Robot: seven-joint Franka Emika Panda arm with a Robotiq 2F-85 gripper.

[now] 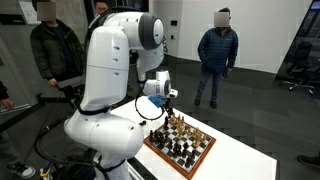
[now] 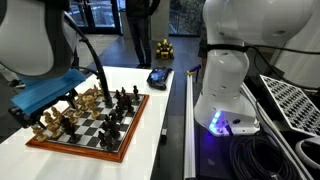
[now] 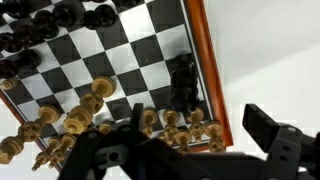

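A chessboard [image 1: 201,140] with a brown wooden rim carries black and light-brown pieces. In the wrist view my gripper is open, its dark fingers [image 3: 262,122] wide apart and nothing held. Ahead of the gap, a tall black chess piece [image 3: 183,80] stands near the rim, apart from both fingers. Several light-brown pieces [image 3: 92,98] are grouped below and to the left. In the first exterior view the gripper [image 1: 167,108] hangs over the board's far left corner. Its fingertips are hard to make out in the second exterior view.
Black pieces [image 2: 115,122] crowd the near side of the board. The white table [image 1: 245,160] is bare to its right. A dark device [image 2: 160,77] lies toward the table's far edge. Several people stand behind the table.
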